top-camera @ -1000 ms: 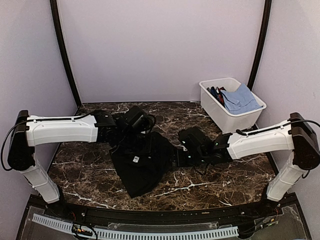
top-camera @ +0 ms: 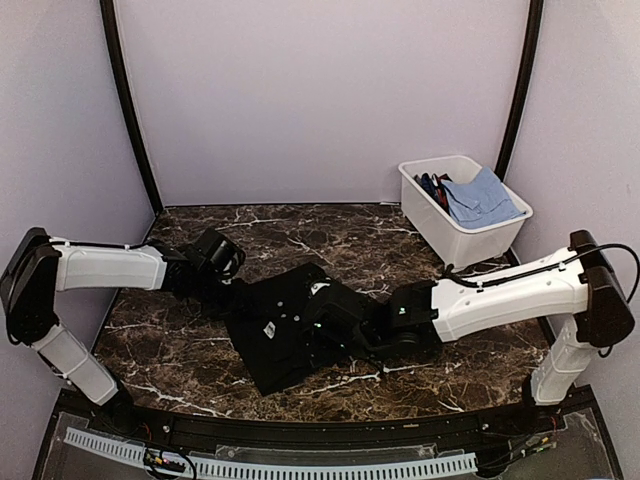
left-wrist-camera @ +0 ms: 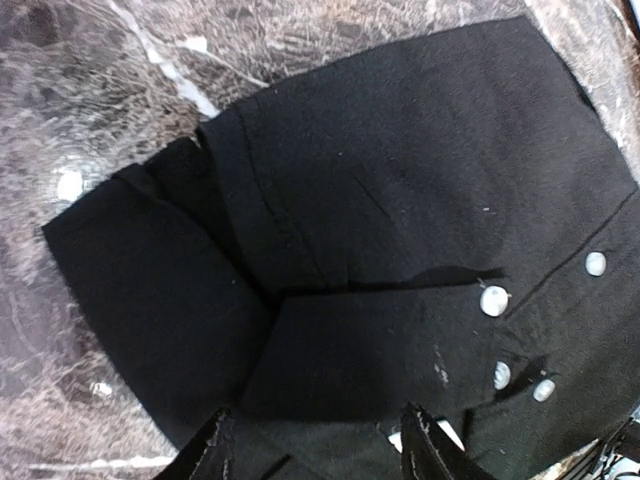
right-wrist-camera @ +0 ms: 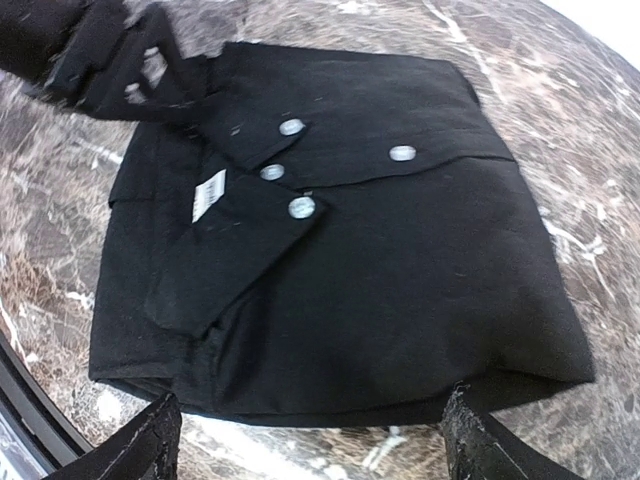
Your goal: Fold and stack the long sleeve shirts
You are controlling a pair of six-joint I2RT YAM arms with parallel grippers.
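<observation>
A black shirt lies on the dark marble table, folded into a rough four-sided bundle with its collar, pale buttons and a white label facing up. Over its left edge in the top view hangs my left gripper, its fingers apart. Collar and buttons of the shirt show in the left wrist view, with no cloth visibly pinched. My right gripper is open over the shirt's right side; in the right wrist view the shirt's near edge crosses between its fingertips, unpinched. The right arm covers part of the shirt from above.
At the back right stands a white bin with a light blue garment and darker clothes in it. The marble table is bare behind the shirt and at the front left.
My left arm has drawn back leftward from over the shirt's middle to its left edge. The right arm has moved left, over the shirt. Its cloth looks flatter around the collar.
</observation>
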